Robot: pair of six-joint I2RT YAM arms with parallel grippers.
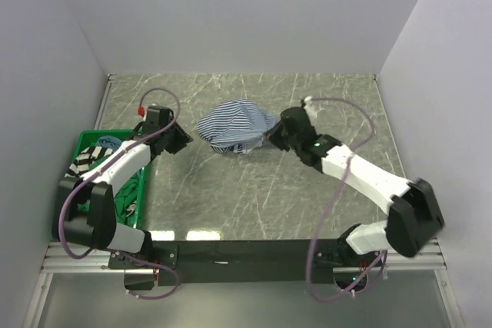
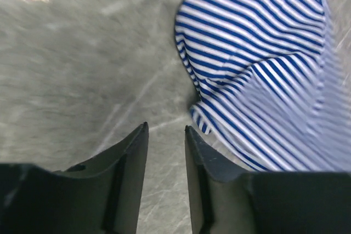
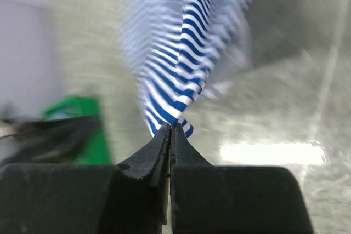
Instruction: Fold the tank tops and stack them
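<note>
The blue-and-white striped tank top (image 1: pixel 232 122) lies bunched on the table, one part drawn up toward the right. That raised part ends in my right gripper (image 1: pixel 276 139), which is shut on the striped cloth; the right wrist view shows the cloth (image 3: pixel 178 89) running up to the fingertips. My left gripper (image 1: pixel 184 139) hovers left of the tank top, touching nothing. In the left wrist view the left gripper has a gap between its fingers with only bare table showing, and the striped fabric (image 2: pixel 247 36) lies beyond and to the right.
A green basket (image 1: pixel 141 197) holding green, striped and blue cloth stands at the left, beneath the left arm. The grey marble table (image 1: pixel 231 205) is bare in front of the tank top and at the right.
</note>
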